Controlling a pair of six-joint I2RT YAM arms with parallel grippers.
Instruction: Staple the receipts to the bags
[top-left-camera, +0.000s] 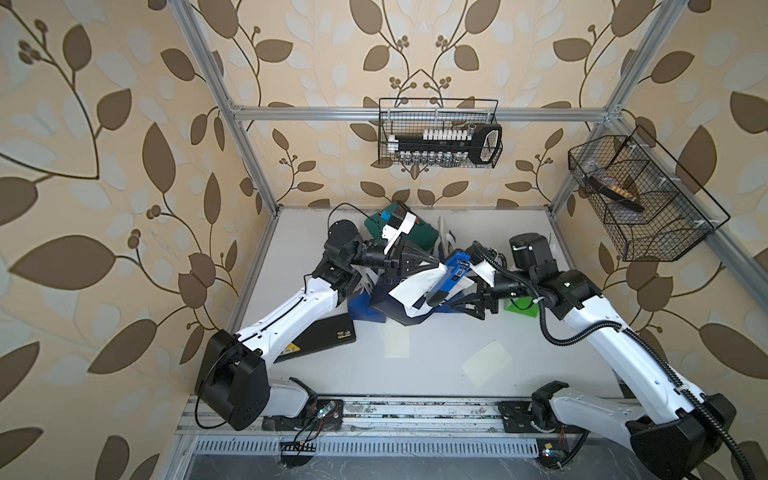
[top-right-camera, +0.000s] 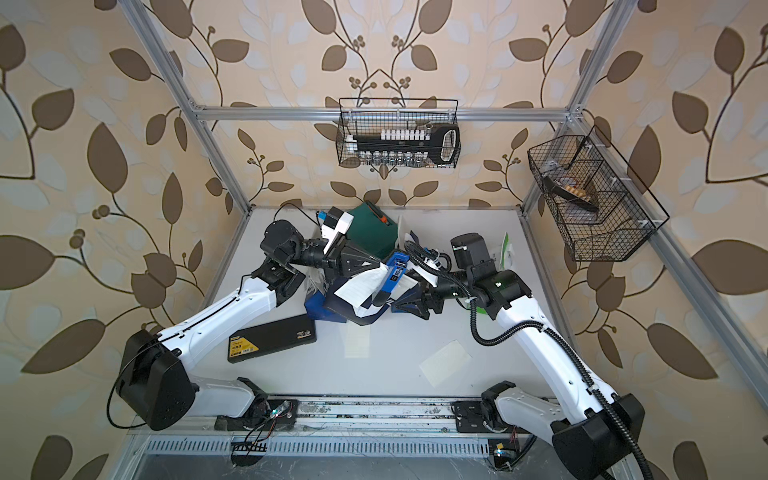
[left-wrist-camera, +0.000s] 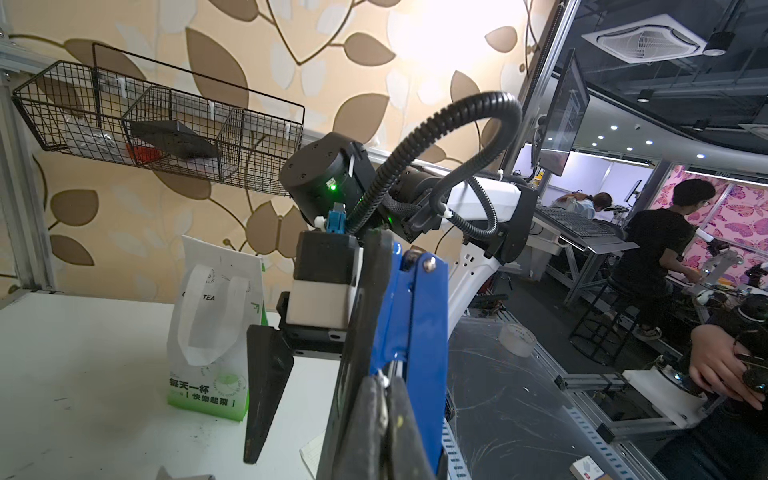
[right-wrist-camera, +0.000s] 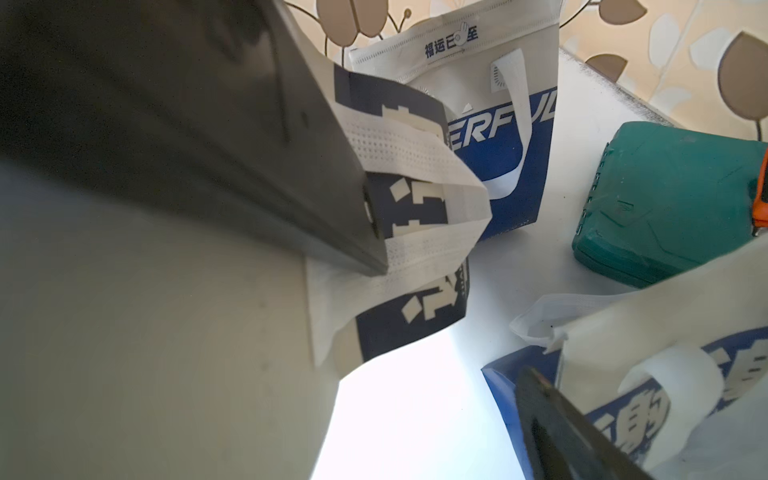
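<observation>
A blue and black stapler (top-left-camera: 453, 277) stands tilted over a white and dark-blue bag (top-left-camera: 416, 289) mid-table. My left gripper is shut, its fingertips right up against the stapler; the frames do not show anything clearly between them. To the right of the stapler, my right gripper (top-left-camera: 466, 309) is open; one finger (left-wrist-camera: 268, 392) shows bare beside the stapler in the left wrist view. In the right wrist view, a dark blurred shape covers the upper left, above a printed bag (right-wrist-camera: 416, 240). Pale papers, perhaps receipts (top-left-camera: 486, 362), lie flat in front.
A green and white bag stands on the right. Another blue and white bag (right-wrist-camera: 504, 120) and a green case (right-wrist-camera: 668, 200) are behind. A black box (top-right-camera: 272, 337) lies at left front. Front table surface is mostly clear.
</observation>
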